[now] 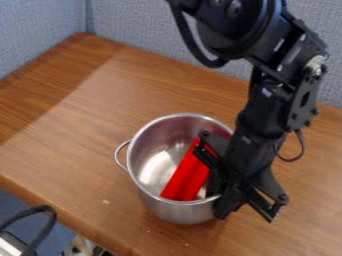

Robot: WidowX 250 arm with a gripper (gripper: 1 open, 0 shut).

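A steel pot [154, 160] with a wire side handle stands near the middle of the wooden table, tilting not evident. Inside it lies a red oblong object [185, 175]. My black gripper [234, 185] is over the pot's right side, its fingers at the rim and beside the red object. Whether it is open or shut on the rim or the object is hard to tell, as the arm hides that part.
The wooden table [74, 110] is clear at left and back. Grey padded walls stand behind it. A black cable and floor show past the front-left edge.
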